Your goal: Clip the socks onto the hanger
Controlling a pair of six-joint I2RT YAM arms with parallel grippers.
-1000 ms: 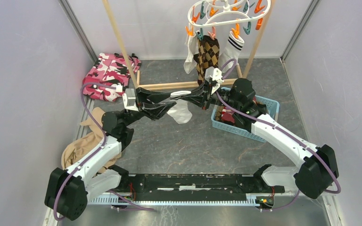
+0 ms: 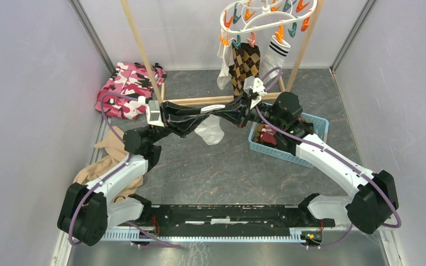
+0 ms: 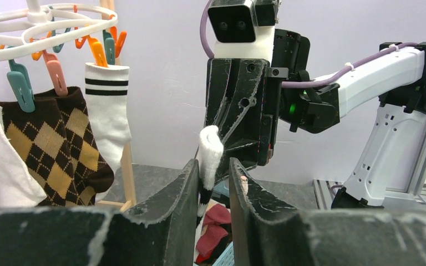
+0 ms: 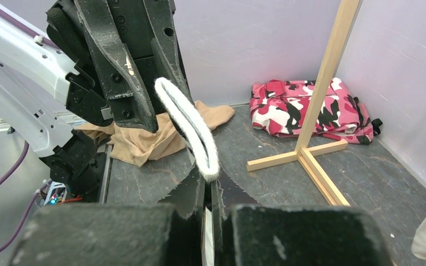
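Observation:
A white sock hangs between my two grippers, its cuff folded flat at the top. My right gripper is shut on one end of that cuff. At the other end, my left gripper stands part open; in the left wrist view the cuff edge lies between its fingers, close to the left one, with a gap to the right one. Behind, the white hanger carries orange, teal and pink clips. From it hang a brown argyle sock and white socks, one with black stripes.
A blue basket with more socks stands under my right forearm. A pink camouflage bag and a tan cloth lie on the left. The hanger's wooden stand crosses behind the grippers. Front floor is clear.
My left arm has advanced a little to the right, bringing its fingers over the near end of the cuff. The right arm stays almost still, its hold on the sock unchanged.

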